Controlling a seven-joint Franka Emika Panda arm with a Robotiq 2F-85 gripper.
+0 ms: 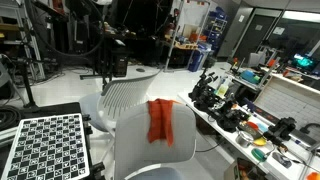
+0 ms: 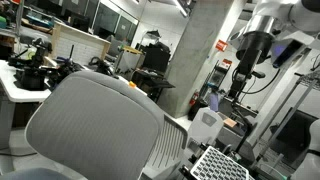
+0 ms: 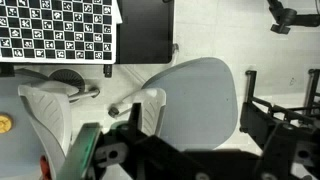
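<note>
My gripper stands open in the wrist view, its dark fingers wide apart and nothing held between them. Below it are a grey chair seat [image 3: 200, 95] and bare floor. A black-and-white checkered board [image 3: 58, 28] lies at the upper left of that view, to one side of the gripper. In exterior view 2 the gripper [image 2: 238, 86] hangs from the white arm, above the same board [image 2: 218, 166]. An orange-red cloth [image 1: 160, 120] is draped over a grey chair back in exterior view 1.
Grey chairs [image 1: 180, 140] stand close to the board's black table [image 3: 145, 35]. A long bench [image 1: 270, 135] crowded with dark equipment runs along the right of exterior view 1. Open floor [image 1: 180, 85] lies between the chairs and bench.
</note>
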